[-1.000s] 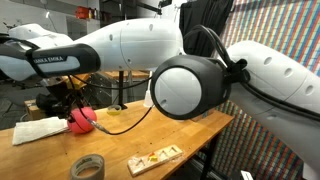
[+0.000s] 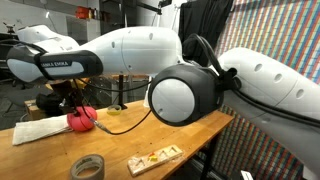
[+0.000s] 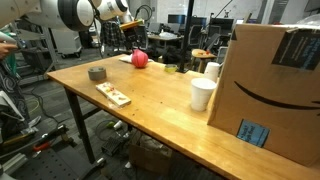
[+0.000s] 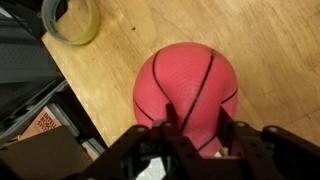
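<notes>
A red ball [image 4: 188,85] with black curved lines rests on the wooden table [image 2: 128,145]. It also shows as the red ball [image 2: 82,119] left of centre in exterior view 1 and as a small red ball [image 3: 139,58] at the far end in exterior view 2. My black gripper reaches over the ball from the bottom of the wrist view. Its fingers stand apart, with red surface visible between them. Whether the pads touch the ball is hidden.
A white cloth [image 2: 38,131] lies beside the ball. Grey tape [image 3: 97,74], yellow tape [image 3: 169,67], a pale tray [image 3: 114,95] and a white cup [image 3: 202,95] stand elsewhere. A large cardboard box [image 3: 262,85] fills one end. The table's middle is mostly clear.
My arm's links have shifted, the big elbow and the forearm moving slightly lower. The red ball and the other table objects look unmoved.
</notes>
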